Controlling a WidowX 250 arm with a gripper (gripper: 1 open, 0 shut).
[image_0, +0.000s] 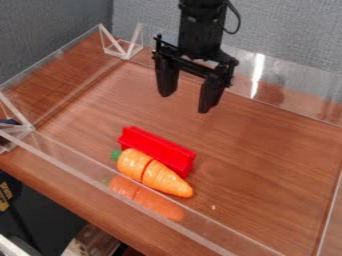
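Note:
My black gripper (190, 92) hangs open over the back middle of the wooden tray, its two fingers wide apart with nothing between them. Below it, toward the front left, a red block (158, 146) lies lengthwise on the wood. An orange toy carrot (155, 174) with a green top lies just in front of the block, along the clear front wall.
Clear plastic walls edge the wooden floor (262, 170). White brackets (120, 45) stand at the back left corner. The middle and right of the floor are free. A dark area with clutter lies outside at the lower left.

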